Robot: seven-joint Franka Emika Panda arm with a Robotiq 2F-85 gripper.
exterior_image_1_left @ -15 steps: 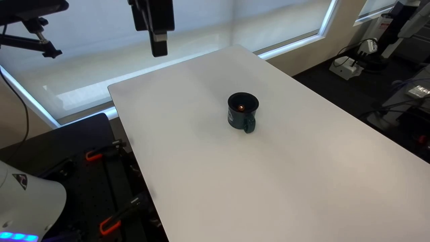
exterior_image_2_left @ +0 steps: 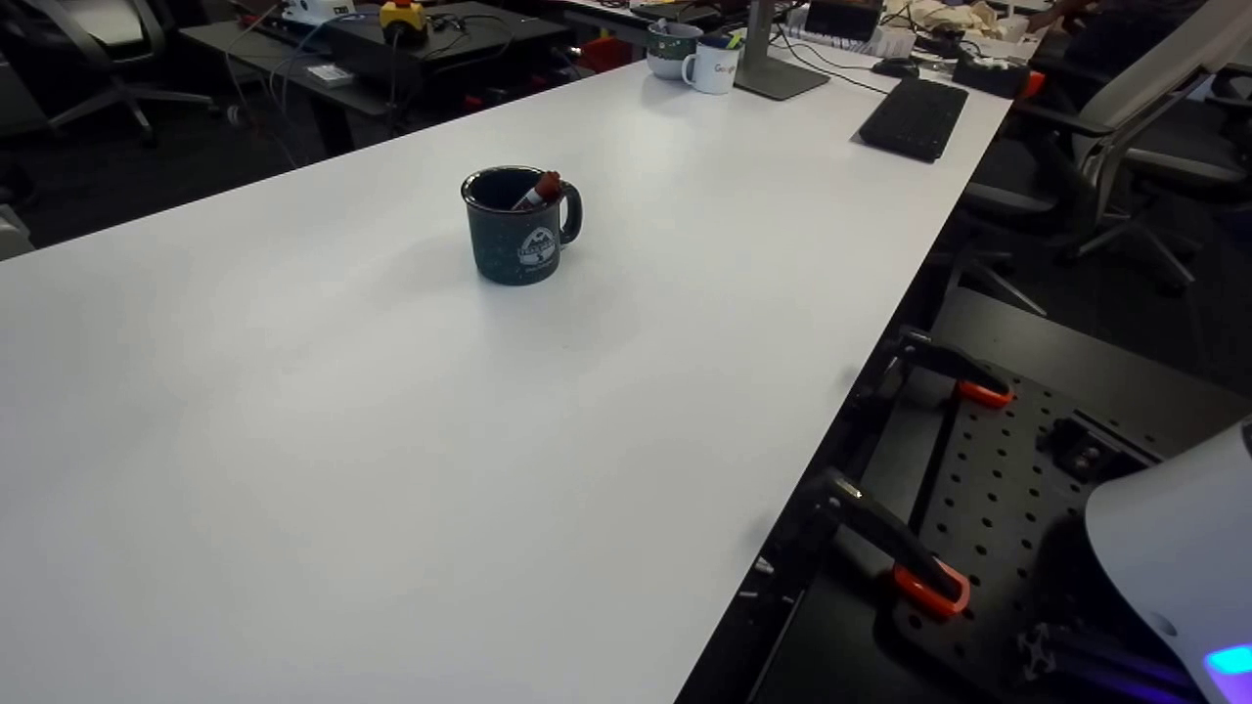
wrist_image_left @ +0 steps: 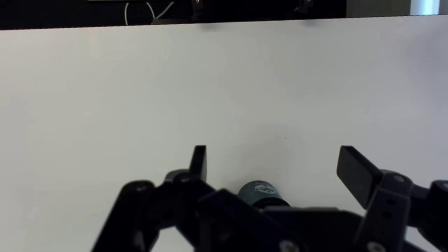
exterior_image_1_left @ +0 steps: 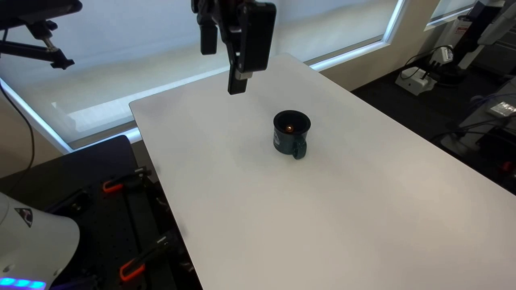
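Note:
A dark green speckled mug (exterior_image_1_left: 285, 141) stands upright on the white table, its handle toward the near side in exterior view 1. Inside it leans a marker with a red-brown cap (exterior_image_2_left: 542, 188), the cap reaching just over the rim. My gripper (exterior_image_1_left: 222, 68) hangs well above the table, up and to the left of the mug in that view, apart from it. Its fingers (wrist_image_left: 357, 174) are spread wide, and only bare table and part of the mug (wrist_image_left: 258, 191) show between and below them. The gripper is out of sight in exterior view 2.
The white table (exterior_image_2_left: 387, 469) is clear around the mug. Far down it stand a white mug (exterior_image_2_left: 712, 65), a patterned bowl (exterior_image_2_left: 672, 49), a monitor stand and a keyboard (exterior_image_2_left: 916, 117). Clamps with orange pads (exterior_image_2_left: 935, 589) sit along the robot-side edge.
Over the last second my gripper has moved right and lower in exterior view 1, closer to the mug, and its two fingers show more separately. The mug and marker have not moved.

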